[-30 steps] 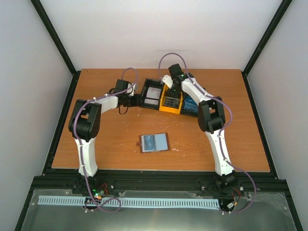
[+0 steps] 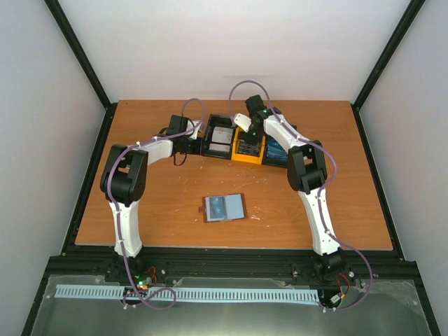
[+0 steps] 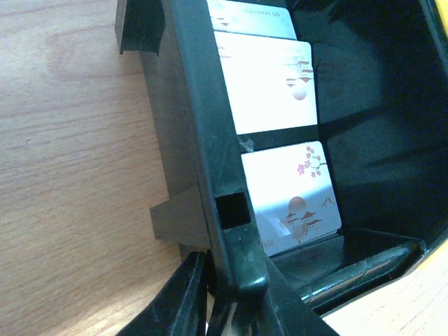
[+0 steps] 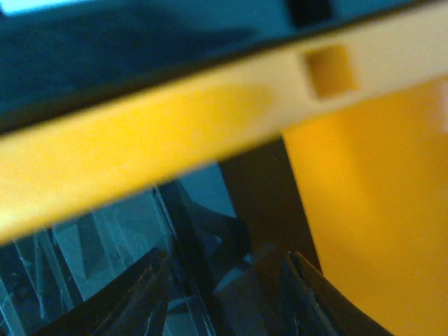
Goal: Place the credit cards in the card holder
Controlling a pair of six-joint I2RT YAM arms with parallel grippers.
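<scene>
An open card holder [image 2: 241, 207] with brown edges lies on the table, a blue card [image 2: 217, 208] showing in its left half. In the left wrist view, white cards [image 3: 290, 199] rest in a black bin [image 3: 199, 105]; my left gripper is shut on that bin's near wall. Dark, bluish cards [image 4: 105, 245] lie in the yellow bin [image 4: 364, 175]. Over them my right gripper is partly open, with no card clearly held between its fingers. Blur and shadow hide how close its tips are to the cards.
Right of the yellow bin stands another black bin with blue cards [image 2: 276, 150], partly under the right arm. The three bins sit side by side at the table's back. Around the card holder the wooden table [image 2: 161, 217] is clear.
My right gripper has dipped slightly into the yellow bin, its hose loop sinking a little. The left gripper has stayed almost still at the black bin; the card holder has not moved.
</scene>
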